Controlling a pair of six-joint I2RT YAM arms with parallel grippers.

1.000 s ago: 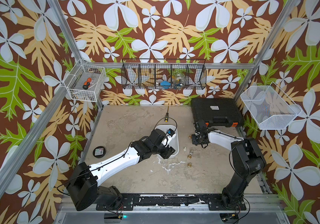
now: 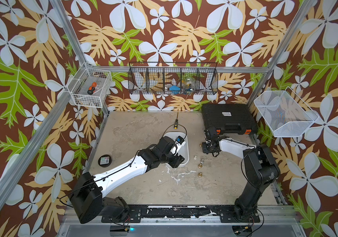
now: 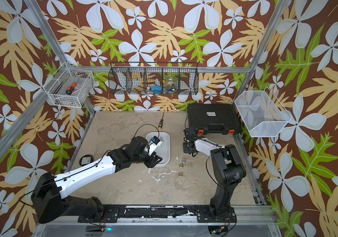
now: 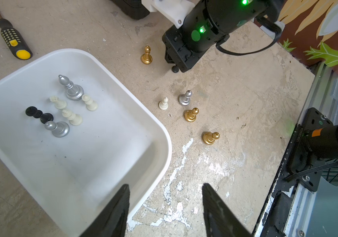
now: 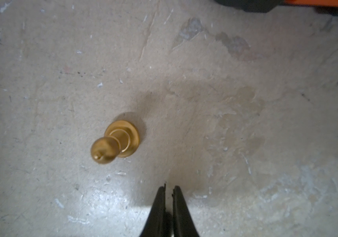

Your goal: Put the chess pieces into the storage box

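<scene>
The white storage box (image 4: 153, 122) holds several silver, cream and black pieces at its far end. My left gripper is open and empty beside the box's near right edge. In the right wrist view, my right gripper has its fingers close together, with a narrow gap. A dark piece (image 5: 168, 222) shows low at that gap; whether it is gripped cannot be told. The left wrist view shows a black piece (image 4: 175, 69) under the right gripper. Loose on the table stand a gold pawn (image 5: 123, 138), a cream pawn (image 4: 163, 104), a silver pawn (image 4: 184, 98) and further gold pawns (image 4: 209, 137).
A black case (image 2: 228, 118) lies behind the right gripper. A screwdriver (image 4: 14, 39) lies beyond the box, and a round black item (image 2: 104, 160) at the table's left. The front right of the table is bare.
My right gripper has shifted very slightly near the black case. The left arm, the box and the loose pieces look unmoved.
</scene>
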